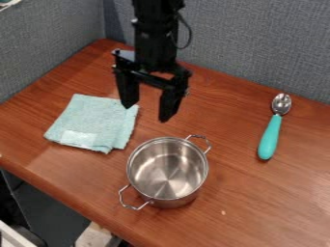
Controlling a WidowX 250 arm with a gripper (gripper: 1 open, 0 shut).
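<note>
My gripper (149, 101) hangs over the wooden table at the upper middle, its two black fingers spread apart with nothing seen between them. Below and left of it lies a folded light-teal cloth (88, 123). A steel pot (168, 172) with two wire handles stands at the front middle, below the gripper. On the right lies a spoon (273, 128) with a teal handle.
Grey padded walls (271, 58) bound the back and left. The table (258, 203) is clear at the front right and between pot and spoon.
</note>
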